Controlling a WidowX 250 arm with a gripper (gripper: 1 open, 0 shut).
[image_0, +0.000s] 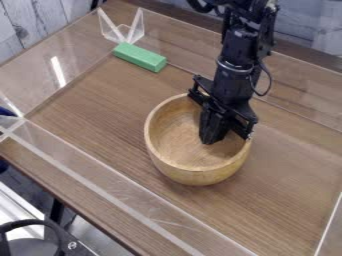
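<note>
A large wooden bowl (187, 160) sits on the table in the middle of the view. The black arm comes down from the top, and its gripper (217, 128) is low at the bowl's back right, over or just inside the rim. Its fingertips are dark and bunched, so whether they are open or shut cannot be made out.
A green block (139, 56) lies at the back left, beside a clear angular object (120, 28). The wooden table (80, 110) is bare to the left and the front right. A black round piece (27, 240) is at the lower left corner.
</note>
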